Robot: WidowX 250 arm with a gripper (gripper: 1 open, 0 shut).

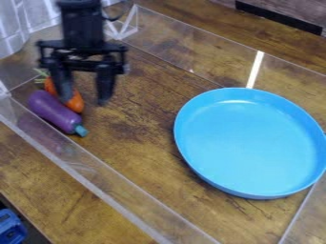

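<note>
A black gripper hangs over the left side of the wooden surface, blurred, its two fingers apart above and around the orange carrot, which it partly hides. A purple eggplant-like toy with a teal tip lies just in front of the carrot. A large blue round plate occupies the right half.
Clear plastic walls edge the workspace on the left, front and right. A blue object sits outside at the lower left. The middle and back of the wooden surface are clear.
</note>
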